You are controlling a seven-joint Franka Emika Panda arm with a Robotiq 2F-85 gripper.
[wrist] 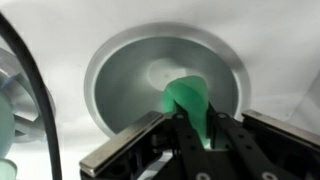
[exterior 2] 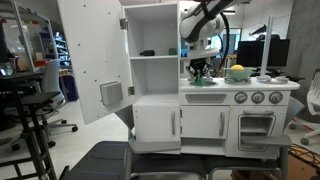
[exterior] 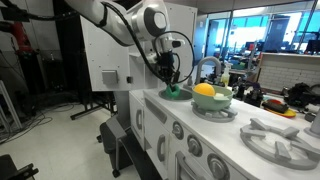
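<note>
My gripper is shut on a green object point(wrist: 190, 98), which juts out past the fingers. Below it in the wrist view lies a round grey bowl or sink basin point(wrist: 120, 88), with only a pale round mark on its bottom. In exterior view 1 the green object point(exterior: 172, 89) shows under the gripper, above the left end of the white counter. What the green thing is, I cannot tell.
Just to the right a green bowl point(exterior: 210, 101) holds an orange ball point(exterior: 205, 88). A faucet point(exterior: 209, 64) stands behind it. Stove burners point(exterior: 282, 142) occupy the counter's right end. A cabinet door point(exterior 2: 95, 60) hangs open at left.
</note>
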